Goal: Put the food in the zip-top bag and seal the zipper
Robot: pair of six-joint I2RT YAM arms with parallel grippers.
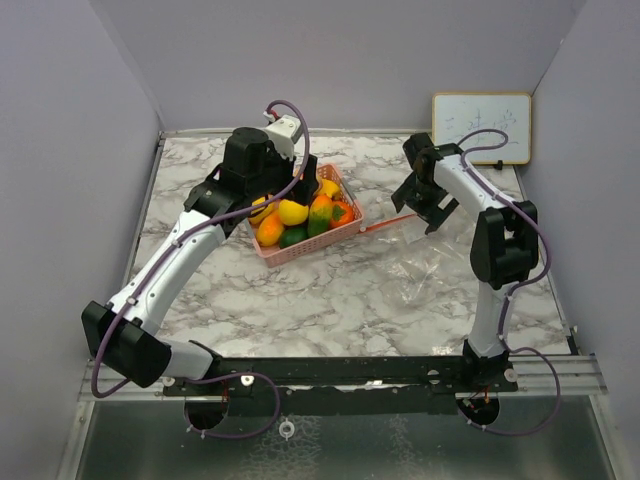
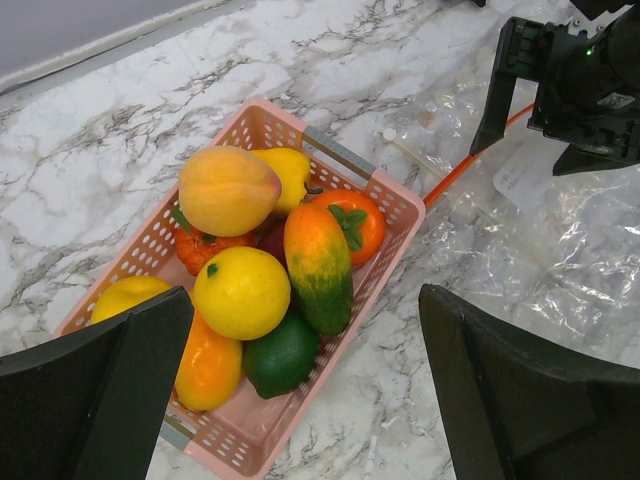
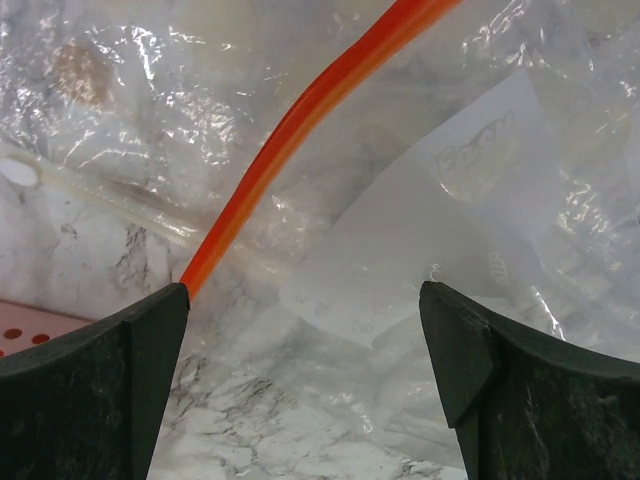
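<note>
A pink perforated basket holds the food: a peach, a yellow round fruit, a papaya-like fruit, an avocado-like green one, an orange persimmon-like one and others. My left gripper hangs over this basket, its fingers wide open and empty. The clear bag lies flat right of the basket, with an orange rod across it. Above the bag and rod my right gripper stands open, holding nothing. Whether the bag's mouth is parted I cannot tell.
A pale strip with a white end lies across the bag beside the orange rod. At the back right leans a whiteboard. The marble table is bare in front of the basket.
</note>
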